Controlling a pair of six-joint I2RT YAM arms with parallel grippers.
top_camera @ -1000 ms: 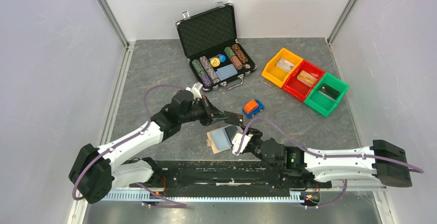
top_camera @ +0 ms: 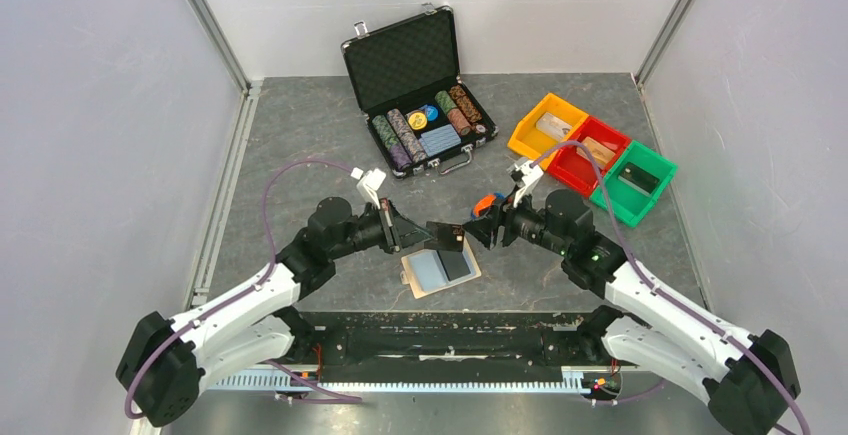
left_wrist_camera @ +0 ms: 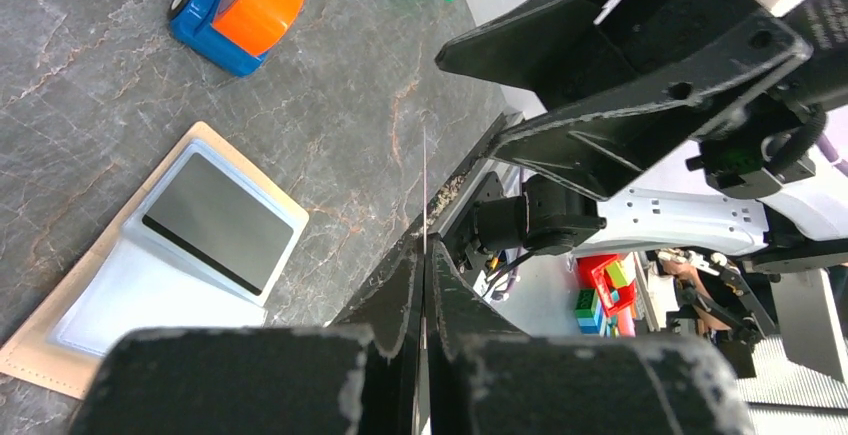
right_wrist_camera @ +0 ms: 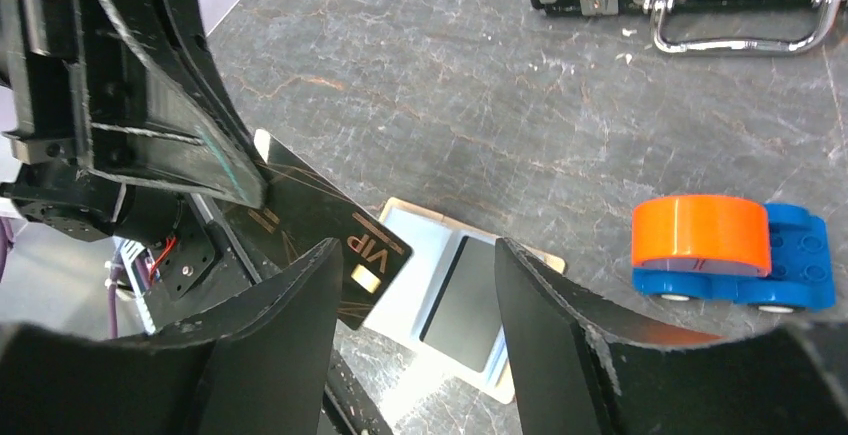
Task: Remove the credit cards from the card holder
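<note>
A thin black card marked "VIP" (right_wrist_camera: 318, 227) is pinched in my left gripper (top_camera: 428, 235). In the left wrist view it shows edge-on as a fine line, rising from the shut fingertips. Facing the card from the right, my right gripper (top_camera: 478, 237) is open; its fingers (left_wrist_camera: 600, 140) appear apart from the card. Below both grippers lies a tan, flat holder (left_wrist_camera: 30, 353) with a pale blue-white layer and a dark grey rectangle (left_wrist_camera: 220, 217) on it. Whether that rectangle is a card or part of the holder, I cannot tell.
An orange and blue toy car (right_wrist_camera: 715, 250) stands behind the right gripper. At the back is an open black case (top_camera: 405, 60) with poker chips. Yellow, red and green bins (top_camera: 640, 217) stand at right. Left of the holder the table is clear.
My right gripper has swung from below the card to its right side, up and rightward, now partly covering the toy car. The left gripper has drawn slightly left with the card.
</note>
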